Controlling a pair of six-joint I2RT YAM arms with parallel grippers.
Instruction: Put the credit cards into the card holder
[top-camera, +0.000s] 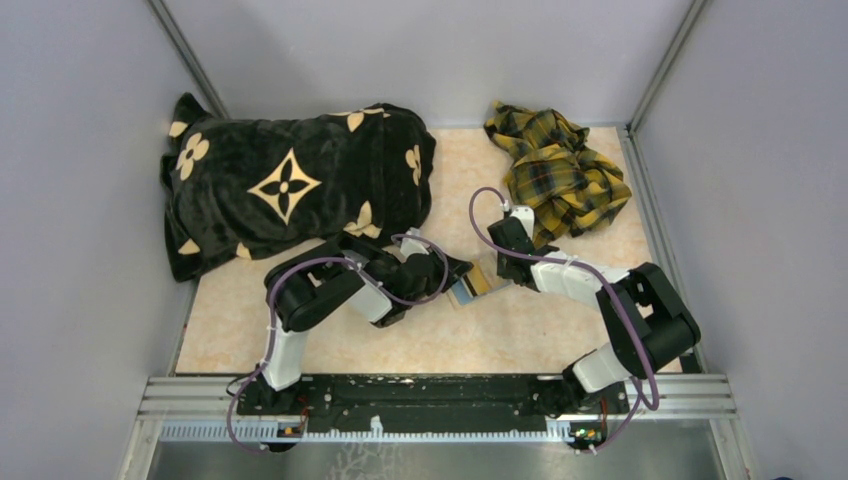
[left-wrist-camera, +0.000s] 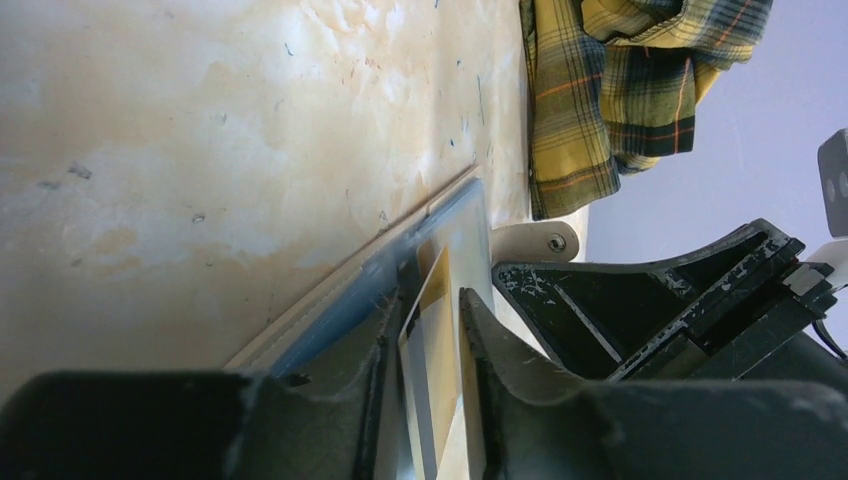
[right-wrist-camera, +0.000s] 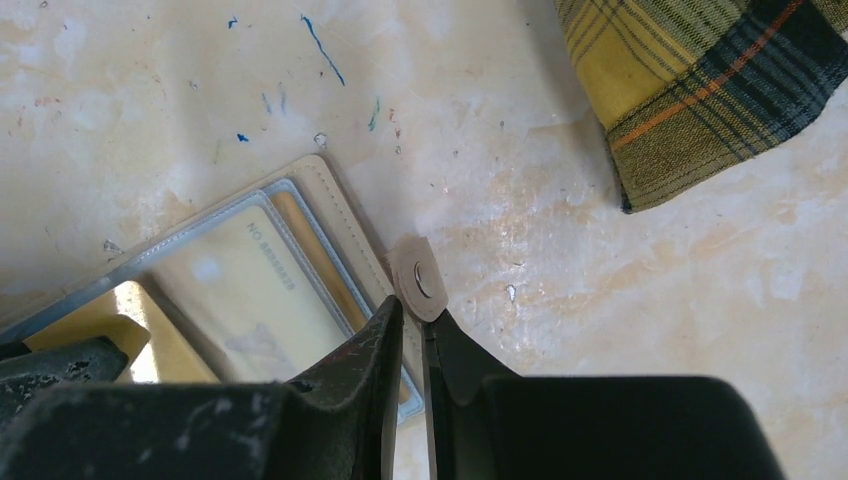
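Note:
The beige card holder (right-wrist-camera: 375, 260) lies open on the table, its clear sleeves (right-wrist-camera: 225, 225) facing up. A gold card (right-wrist-camera: 160, 325) with a dark stripe lies partly within a clear sleeve. In the left wrist view, this gold card (left-wrist-camera: 437, 350) stands between the fingers of my left gripper, which is part open with a gap beside the card. At the holder's right edge, my right gripper is shut on the beige snap tab (right-wrist-camera: 418, 278). How deep the card sits in the sleeve is hard to tell.
A yellow-and-black plaid cloth (top-camera: 565, 175) is heaped behind the right gripper. The large black patterned cushion (top-camera: 300, 185) fills the back left. Bare table (top-camera: 480, 345) shows in front of the holder.

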